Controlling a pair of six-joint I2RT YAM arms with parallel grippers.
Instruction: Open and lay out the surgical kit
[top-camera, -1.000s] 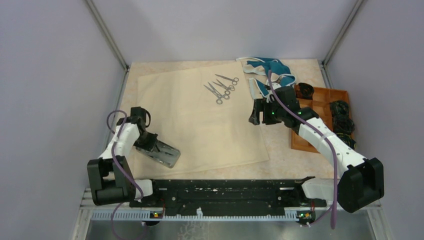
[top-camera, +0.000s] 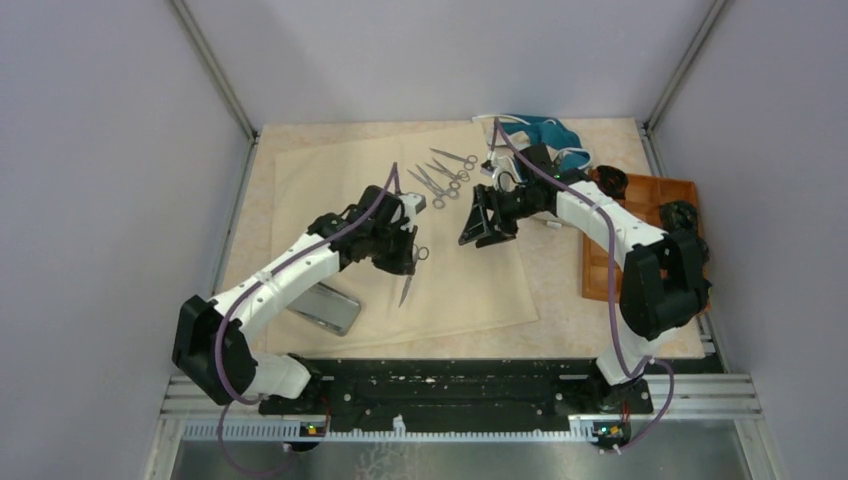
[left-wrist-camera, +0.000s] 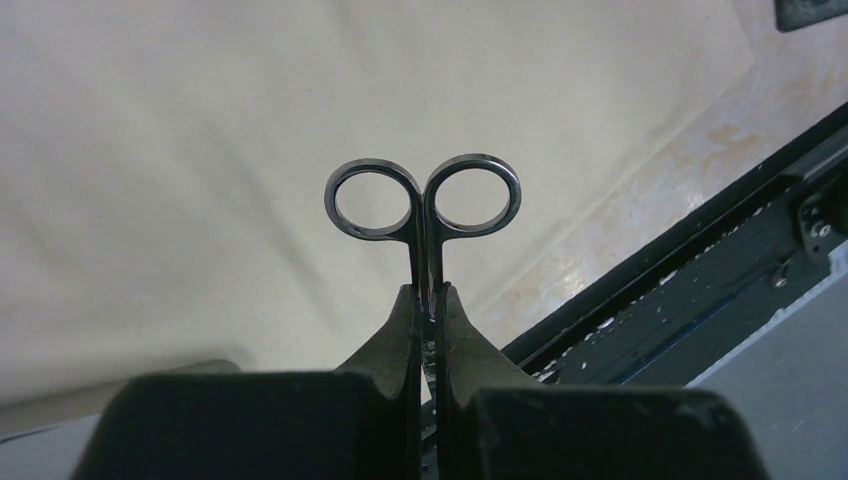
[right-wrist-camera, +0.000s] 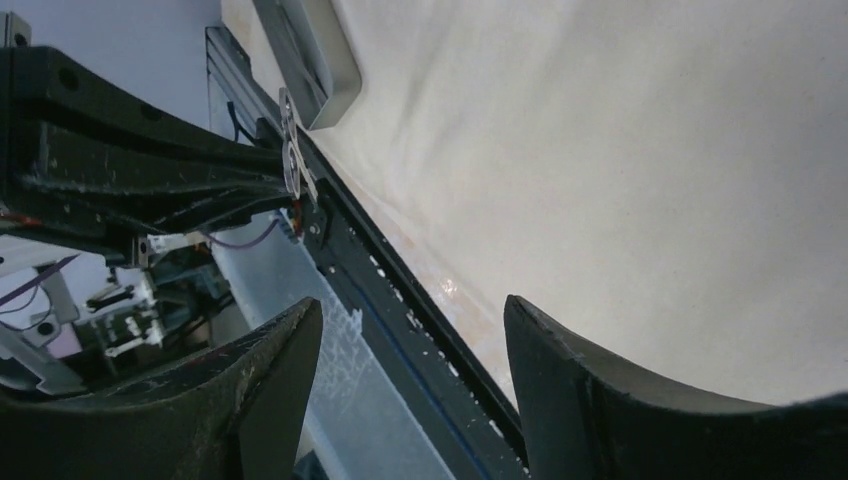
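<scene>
My left gripper (top-camera: 408, 262) is raised over the middle of the cream cloth (top-camera: 340, 185), shut on scissor-like forceps (left-wrist-camera: 470, 230), gripped below the two finger rings. My right gripper hangs over the cloth right of it, fingers apart with nothing between. Several scissor-like instruments (top-camera: 437, 187) lie in a row at the cloth's upper right. The metal tray (top-camera: 330, 310) rests at the cloth's lower left, partly under the left arm; its contents are hard to make out.
An orange compartment box (top-camera: 600, 280) with dark bundles stands at the right, partly under the right arm. Teal fabric (top-camera: 540, 130) lies at the back right. The cloth's lower right is clear.
My left gripper has risen from the tray and moved right with the forceps. My right gripper has moved left, toward the middle of the cloth.
</scene>
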